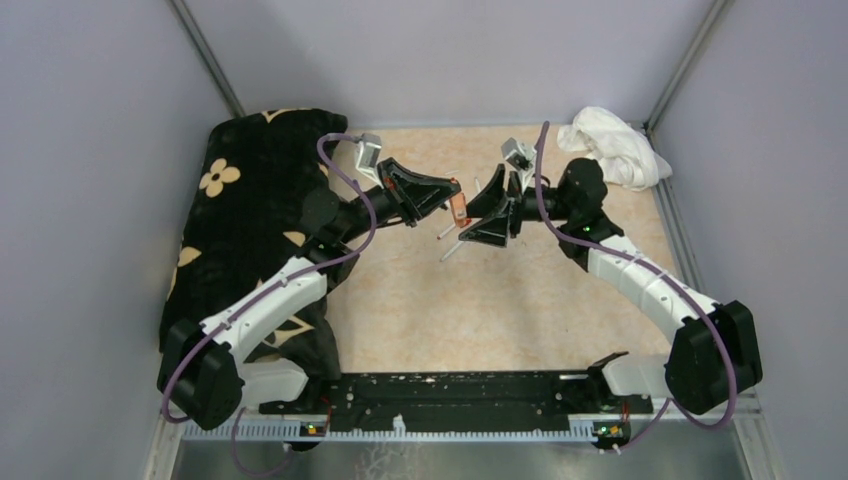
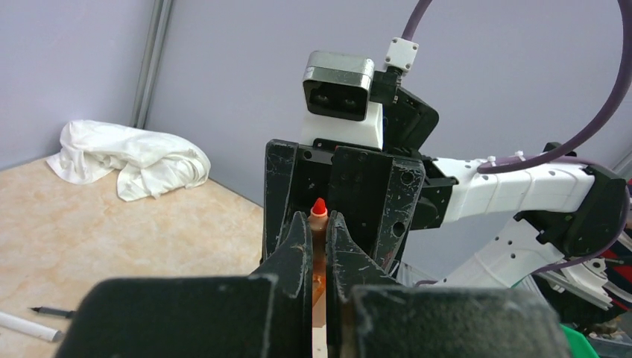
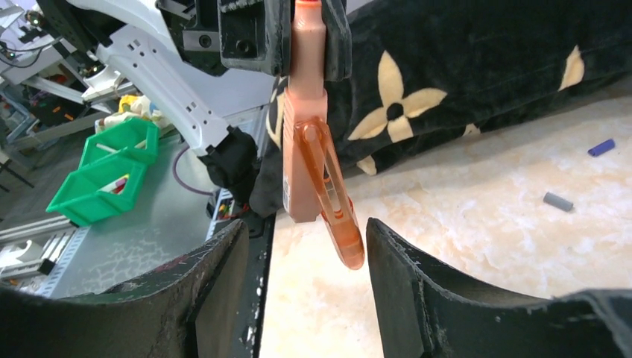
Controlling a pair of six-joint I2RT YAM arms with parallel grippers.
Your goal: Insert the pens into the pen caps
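My left gripper [image 1: 450,185] is shut on an orange pen [image 3: 306,56], held upright, its red tip [image 2: 319,206] just above the fingertips and a clear orange clip [image 3: 339,209] on the lower part. Just right of it my right gripper stands open around the pen's lower end. On the table lie a white pen [image 2: 26,326], a dark pen tip [image 2: 51,311], a blue cap [image 3: 601,147] and a grey cap [image 3: 558,201].
A white cloth [image 1: 610,150] lies at the back right, a dark patterned cushion [image 1: 230,220] along the left side. The front of the table [image 1: 480,320] is clear. Green bins [image 3: 93,186] stand outside the work area.
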